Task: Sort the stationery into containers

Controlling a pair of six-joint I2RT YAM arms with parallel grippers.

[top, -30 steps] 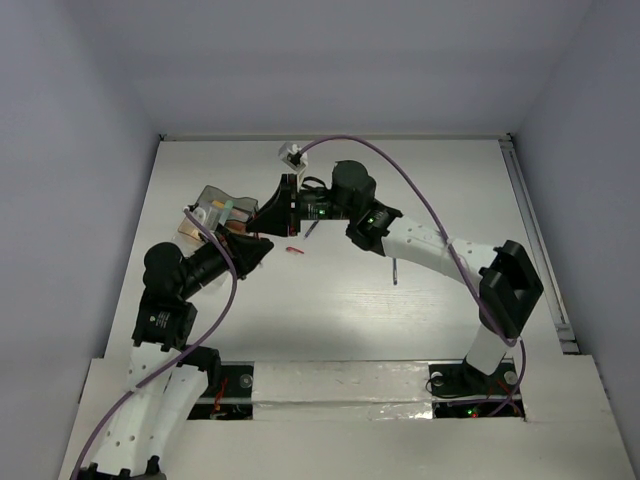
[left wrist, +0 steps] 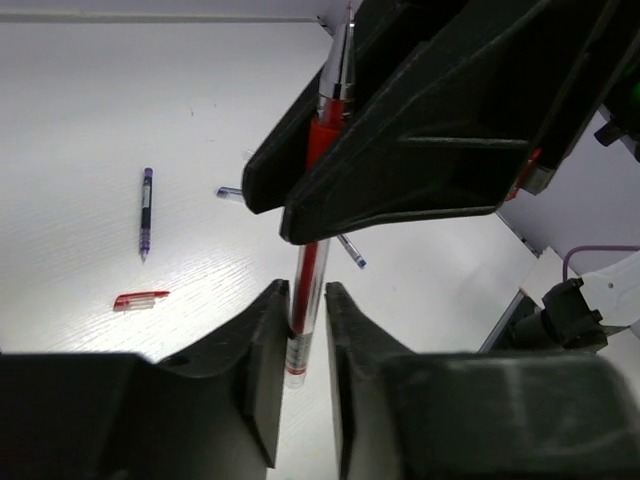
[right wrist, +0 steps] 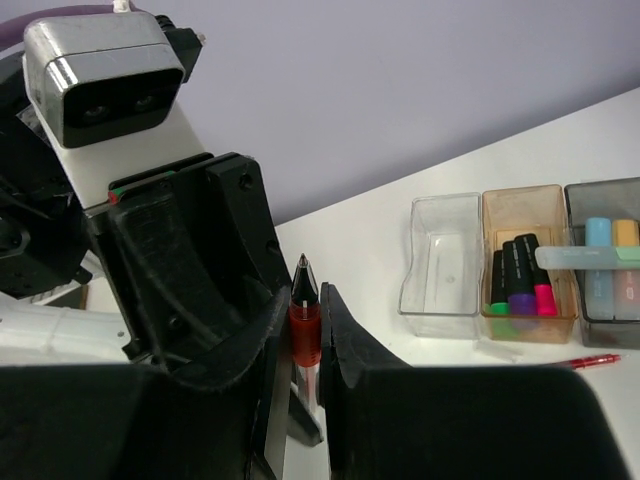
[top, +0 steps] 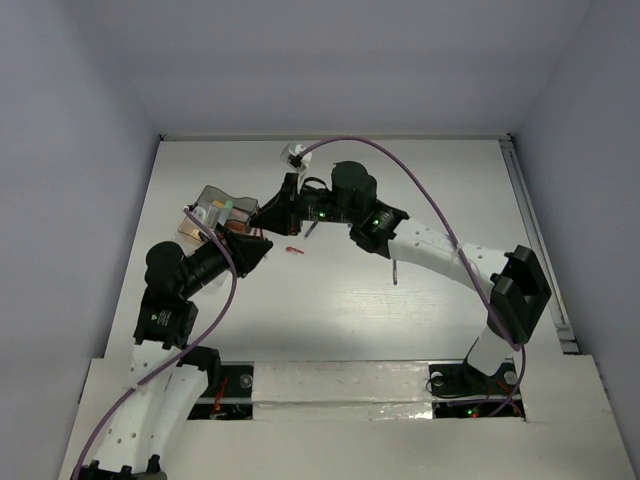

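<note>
A red-and-clear pen (left wrist: 310, 262) stands near upright, with my right gripper shut on it near its pointed end. In the left wrist view its lower part passes between the fingers of my left gripper, which are part open with a narrow gap beside the pen. On the table lie a purple pen (left wrist: 146, 212), a short red item (left wrist: 140, 300) and a blue-ended pen (left wrist: 350, 250). Three containers sit in a row: an empty clear one (right wrist: 414, 270), an orange one (right wrist: 487, 225) with dark markers, and a grey one (right wrist: 625, 190) with highlighters.
A pale green-capped highlighter (right wrist: 590, 257) lies across the orange and grey containers. Close in front of them is a red pen (right wrist: 595, 361). Both grippers are almost touching in the top view. The table's right half (top: 460, 300) is mostly free.
The right arm has shifted slightly to the right, its elbow most clearly. My left arm has stayed nearly in place, and its fingertips look slightly different in spread.
</note>
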